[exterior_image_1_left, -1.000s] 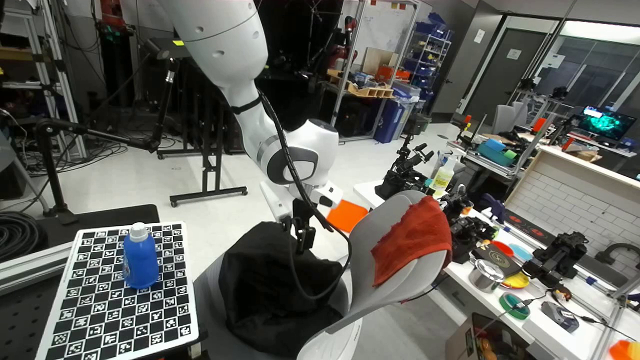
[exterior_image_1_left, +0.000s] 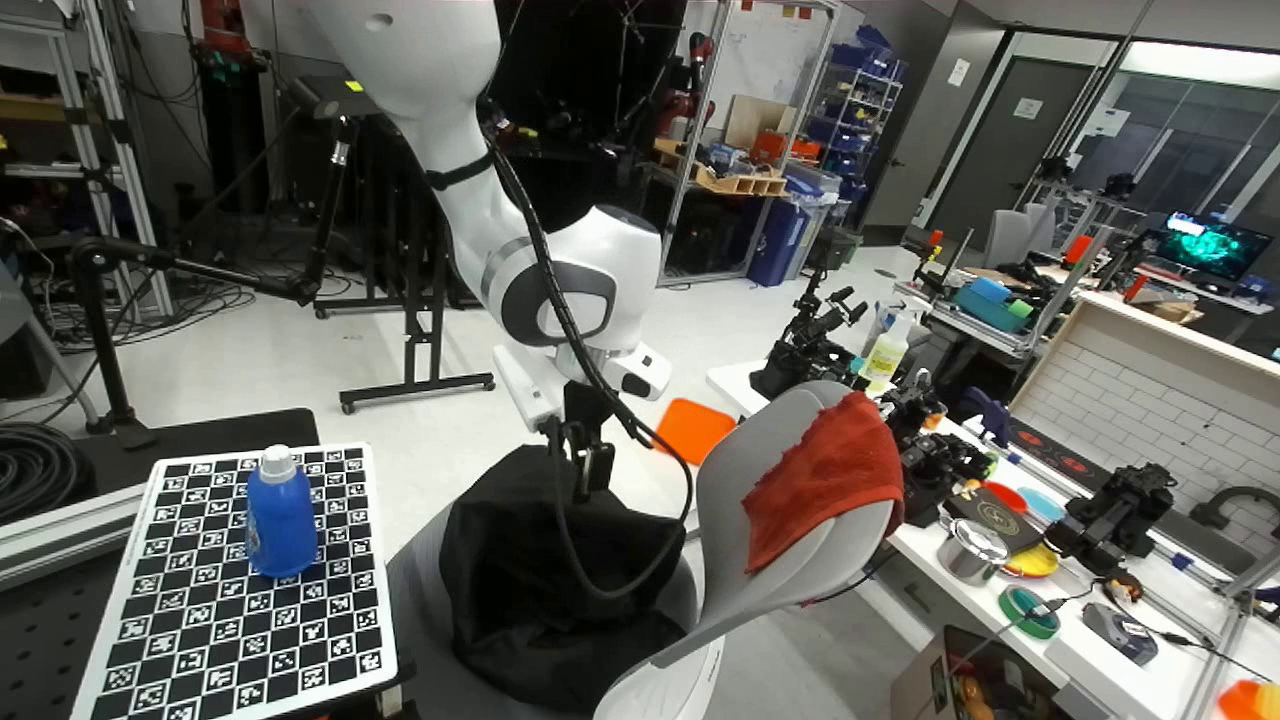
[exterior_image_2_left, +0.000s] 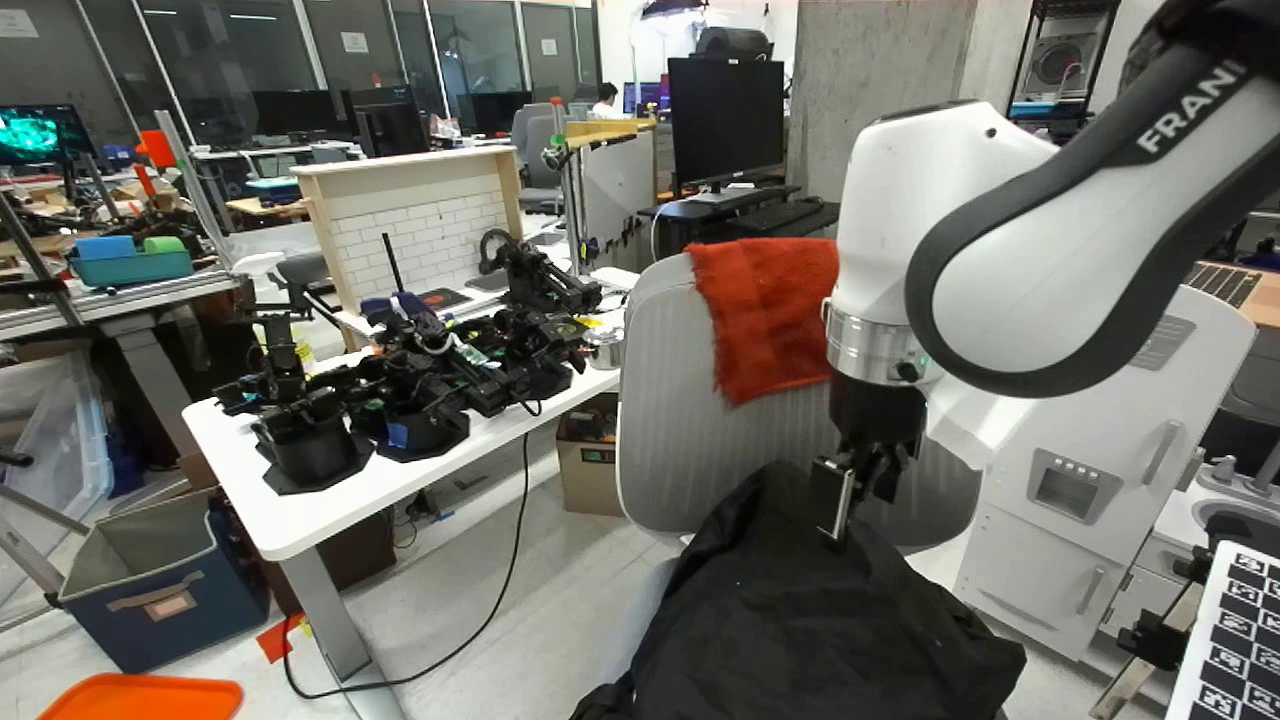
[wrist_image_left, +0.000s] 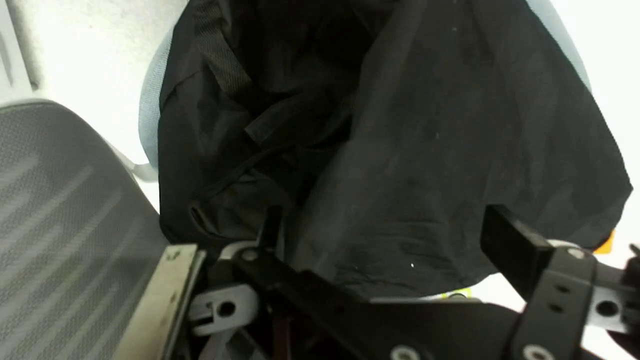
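A black fabric bag (exterior_image_1_left: 528, 600) lies slumped on the seat of a grey chair (exterior_image_2_left: 672, 420). Its folds and a strap (wrist_image_left: 225, 60) show in the wrist view. My gripper stands open over the bag, its two fingers well apart; I see no cloth pinched between them. In exterior view 2 the gripper (exterior_image_2_left: 866, 486) overlaps the upper part of the bag, and whether it touches the fabric I cannot tell. A blue bottle with a white cap (exterior_image_1_left: 282, 516) stands upright on the checkered board (exterior_image_1_left: 180, 600).
Over the chair's backrest hangs a red cloth (exterior_image_1_left: 828, 468). A white table (exterior_image_2_left: 288, 516) carries several black robot arms. An orange lid-like item (exterior_image_1_left: 693, 430) lies on the floor. My arm's cable (exterior_image_1_left: 558, 288) loops down beside the gripper.
In exterior view 1 my arm and gripper have shifted a little to the left over the bag. The chair, red cloth and blue bottle are where they were.
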